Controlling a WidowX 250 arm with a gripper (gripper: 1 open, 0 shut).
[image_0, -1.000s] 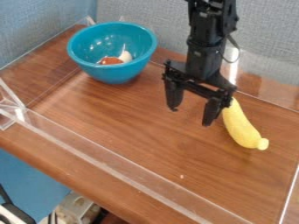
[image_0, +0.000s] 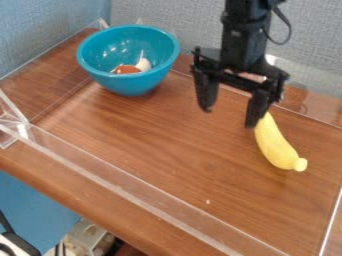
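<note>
The black gripper (image_0: 230, 100) hangs above the back middle of the wooden table, open, with its two fingers spread wide and nothing visible between them. A yellow banana-shaped object (image_0: 278, 148) lies on the table to the right, just below and behind the right finger, its upper end partly hidden. At the back left a blue bowl (image_0: 107, 75) holds small objects, one orange and one pale (image_0: 140, 65).
The wooden table (image_0: 147, 170) is clear across the middle and front. Grey padded walls (image_0: 38, 82) border the back and left, and a blue floor shows beyond the table's front left edge.
The gripper has risen and shifted back from lower positions over the table, swaying slightly sideways. The banana and bowl appear unmoved.
</note>
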